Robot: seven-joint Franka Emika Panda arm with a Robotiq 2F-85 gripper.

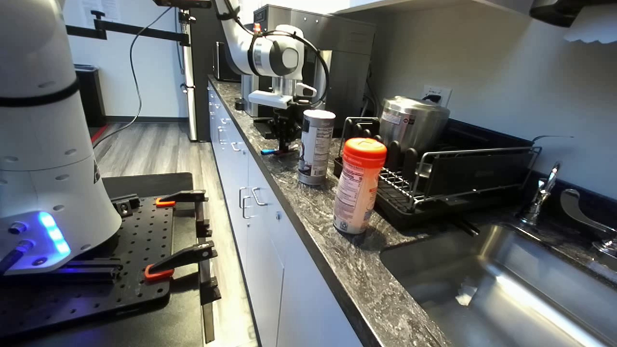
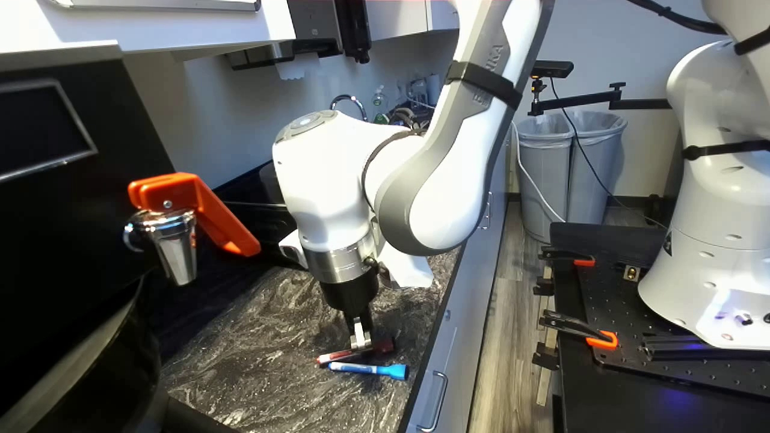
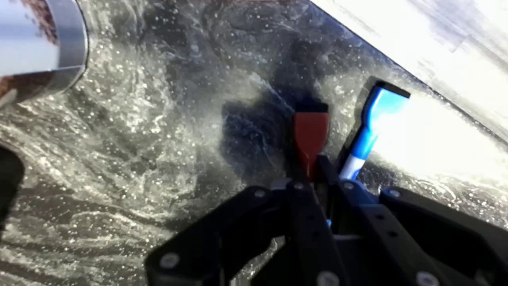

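A red marker (image 3: 310, 133) with a dark end lies between the fingers of my gripper, which is shut on it low over the dark stone counter (image 2: 260, 346). In exterior view 2, the gripper (image 2: 361, 342) comes straight down onto the marker's middle, and its white and red end (image 2: 333, 356) sticks out to the left. A blue marker (image 2: 368, 369) rests on the counter close beside the red one, nearer the front edge. The wrist view has this blue marker (image 3: 376, 126) just right of the fingers, its lower part hidden behind them.
A grey canister (image 1: 316, 147) stands near the gripper, with an orange-lidded canister (image 1: 359, 185) closer to the sink (image 1: 520, 289). A dish rack (image 1: 462, 173) holding a steel pot (image 1: 411, 124) lines the wall. Over the counter juts an orange-handled tap (image 2: 195, 198).
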